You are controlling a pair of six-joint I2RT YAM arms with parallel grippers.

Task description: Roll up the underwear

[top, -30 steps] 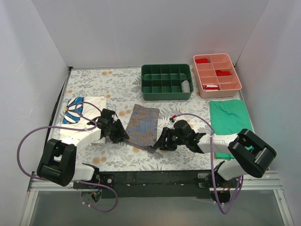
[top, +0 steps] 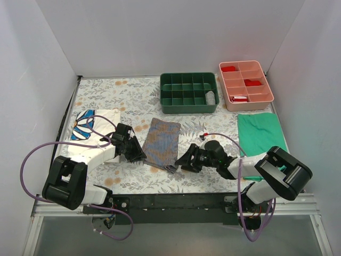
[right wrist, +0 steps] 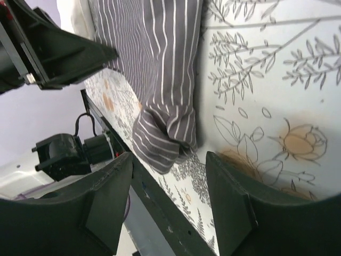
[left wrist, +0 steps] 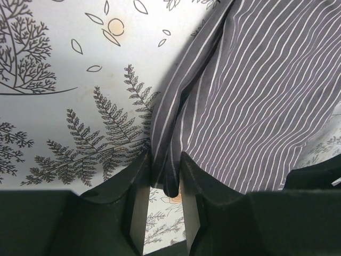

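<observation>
The striped grey underwear (top: 160, 140) lies spread on the patterned board, its near corner bunched up. In the left wrist view its folded edge (left wrist: 186, 90) runs down to my left gripper, whose fingertips close around the end of that fold, part open. In the right wrist view the bunched corner (right wrist: 165, 136) sits just beyond my right gripper, which stands open with the cloth just ahead of its fingertips. In the top view my left gripper (top: 139, 156) is at the cloth's left corner, my right gripper (top: 184, 162) at its right corner.
A green divided box (top: 181, 96) with a grey roll and a pink divided box (top: 254, 103) stand at the back. A green cloth (top: 261, 128) lies at the right, white cloths (top: 109, 117) at the left. Bare board surrounds the underwear.
My right arm has shifted slightly at the cloth's right corner. The left arm and the underwear look nearly the same in the top view.
</observation>
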